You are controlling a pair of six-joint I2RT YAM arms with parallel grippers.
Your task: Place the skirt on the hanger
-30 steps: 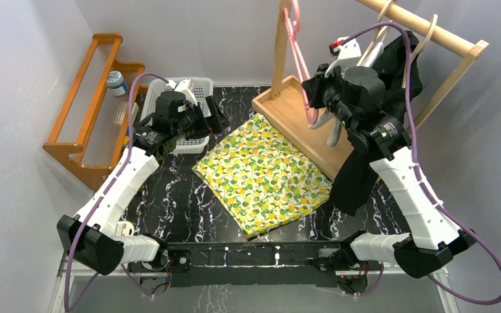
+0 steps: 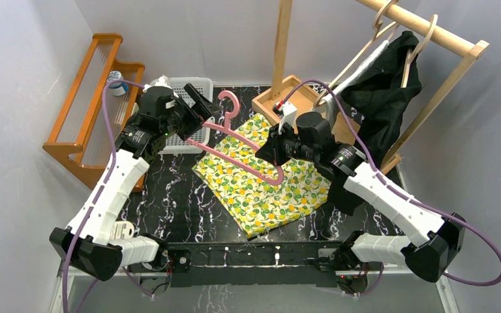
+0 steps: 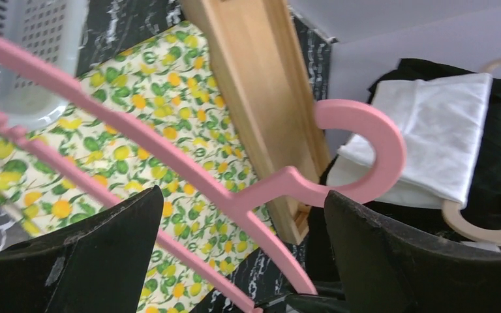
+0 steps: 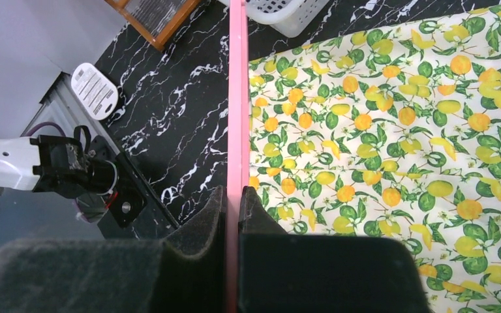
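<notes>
My right gripper (image 2: 271, 153) is shut on the pink hanger (image 2: 248, 163), which hangs above the counter; its hook (image 3: 385, 150) shows in the left wrist view. My left gripper (image 2: 202, 111) stands open beside the hanger, close to its hook end, with the hanger seen beyond its fingers in the left wrist view. The skirt (image 2: 254, 202), white with lemon print and green leaves, lies flat on the black marble counter (image 2: 163, 208) below both grippers.
A white basket (image 2: 176, 143) and an orange wooden rack (image 2: 72, 147) stand at left. A wooden clothes stand (image 2: 453, 42) with a tray, light hangers and dark and white garments stands at right. Bare counter shows at the front left.
My right gripper has brought the hanger from near the clothes stand toward the front left, turning it crosswise over the skirt. The left gripper has shifted slightly left.
</notes>
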